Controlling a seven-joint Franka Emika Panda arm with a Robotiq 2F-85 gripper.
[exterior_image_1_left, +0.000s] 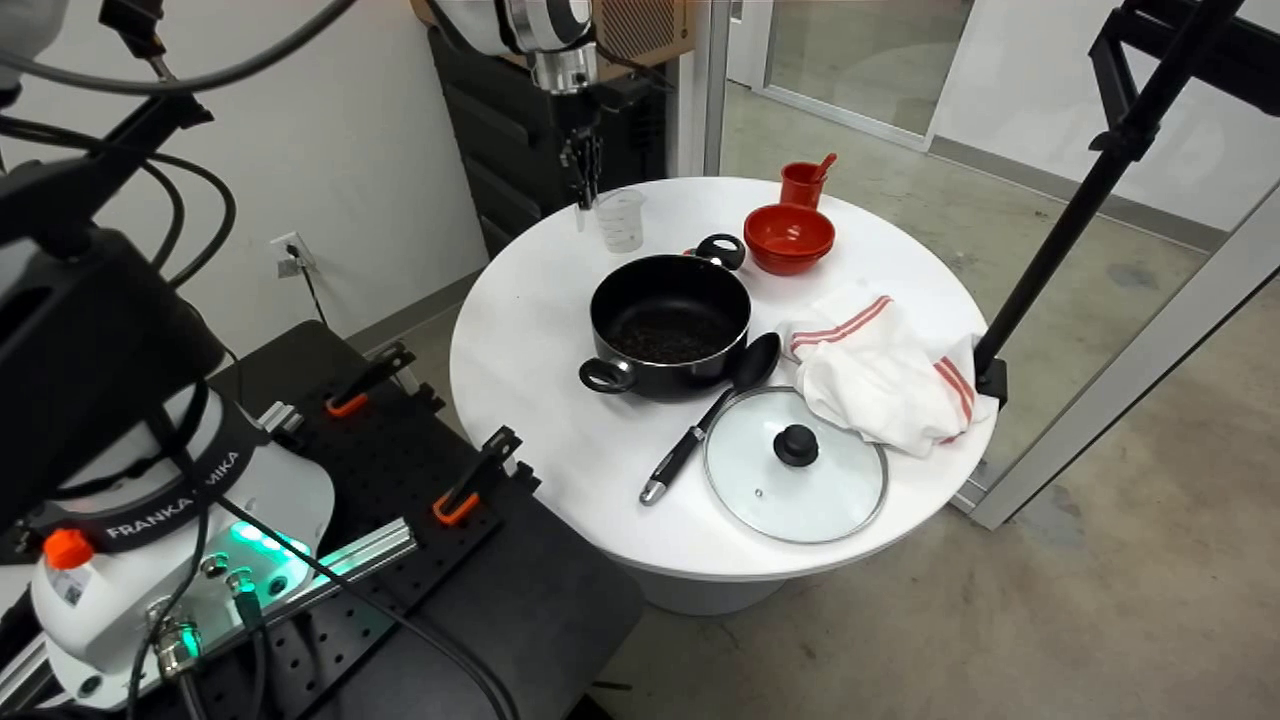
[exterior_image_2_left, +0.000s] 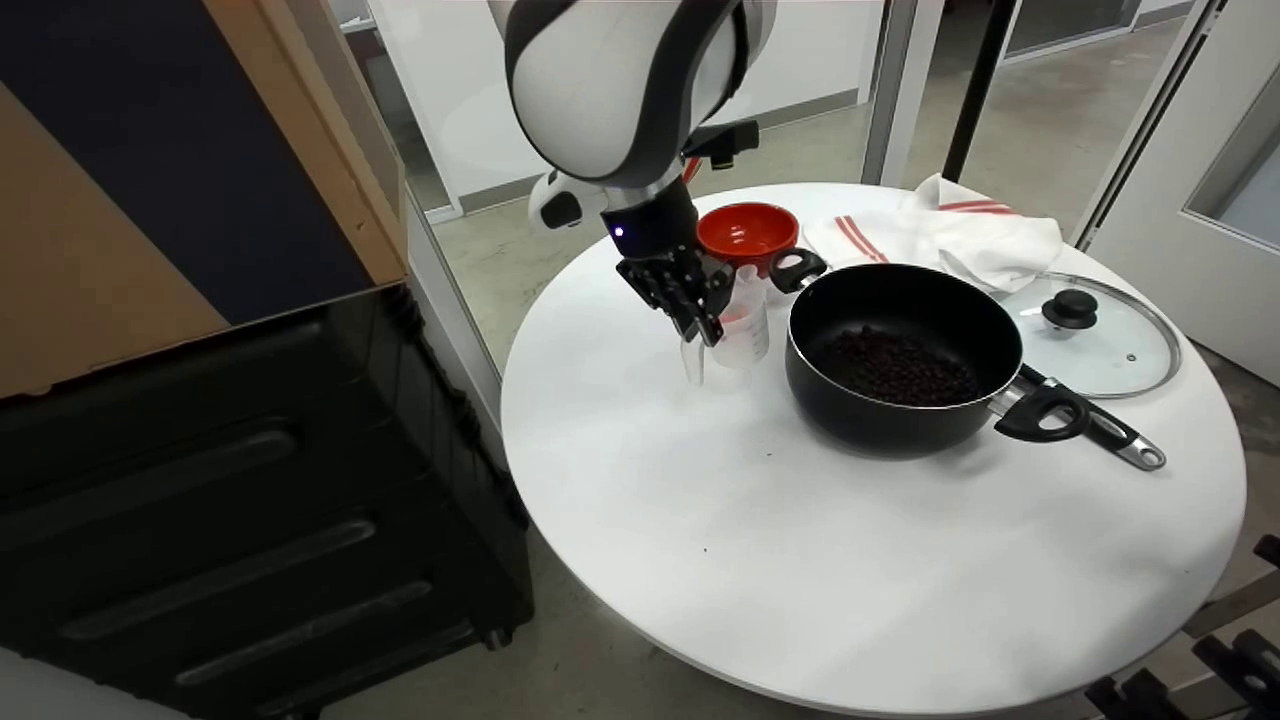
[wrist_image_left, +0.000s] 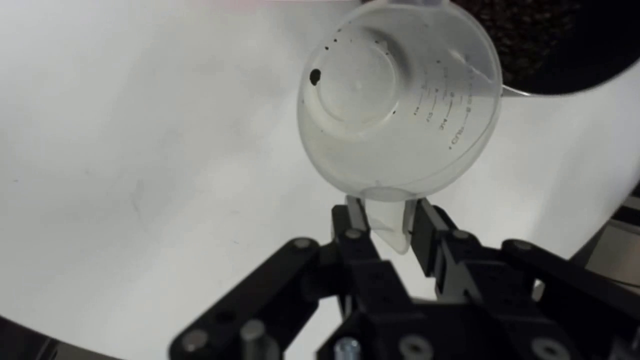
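Note:
A clear measuring cup (wrist_image_left: 354, 138) fills the upper middle of the wrist view, nearly empty, with a few dark specks inside. My gripper is shut on its handle (wrist_image_left: 387, 225). In exterior view 1 the cup (exterior_image_1_left: 620, 224) is roughly upright, behind and left of the black pot (exterior_image_1_left: 614, 314). Whether its base touches the table cannot be told. Dark beans (exterior_image_2_left: 894, 365) cover part of the pot's floor. Exterior view 2 shows my gripper (exterior_image_2_left: 701, 329) on the cup's side away from the pot.
Red bowls (exterior_image_1_left: 788, 236) and a red cup (exterior_image_1_left: 801, 185) stand at the back. A black spoon (exterior_image_1_left: 753, 364), a glass lid (exterior_image_1_left: 768, 492) and a striped towel (exterior_image_1_left: 858, 372) lie beside the pot. The white table (exterior_image_1_left: 516, 342) is clear at its left.

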